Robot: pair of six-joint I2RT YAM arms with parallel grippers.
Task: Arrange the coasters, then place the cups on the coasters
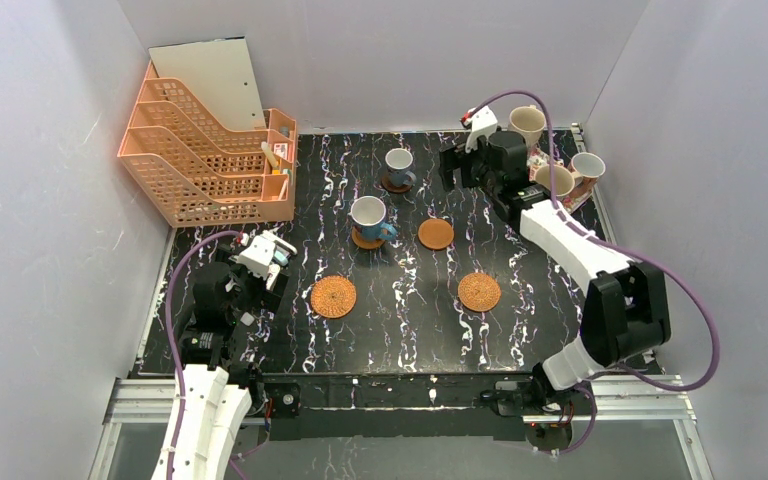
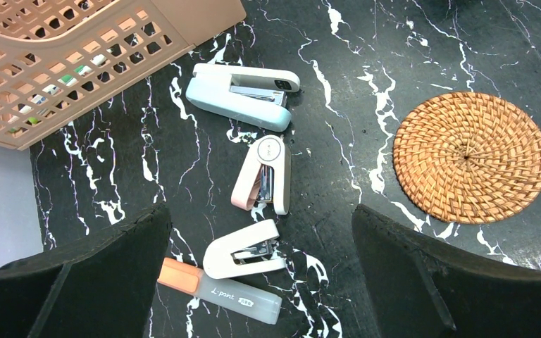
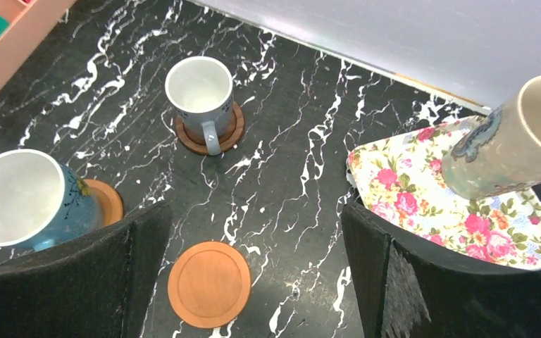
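Note:
A blue cup [image 1: 369, 215] with a white inside rests on a brown coaster [image 1: 362, 240] near the middle. Behind it a grey-blue cup [image 3: 200, 88] stands on a dark brown coaster [image 3: 235, 127]. A bare round coaster [image 3: 209, 284] lies just right of the blue cup. On the flowered tray [image 3: 399, 176] at the back right are several tall cups, one a beige cup [image 3: 493, 151]. My right gripper [image 1: 452, 168] is open and empty above the table, between the cups and the tray. Over the left side, my left gripper stands open, nothing between its fingers.
Several staplers, such as the light blue stapler [image 2: 239, 98], lie below the left gripper beside a grey and orange highlighter [image 2: 222, 290]. A pink rack [image 1: 210, 165] fills the back left. Woven coasters [image 1: 333, 297] lie toward the front. The front middle is clear.

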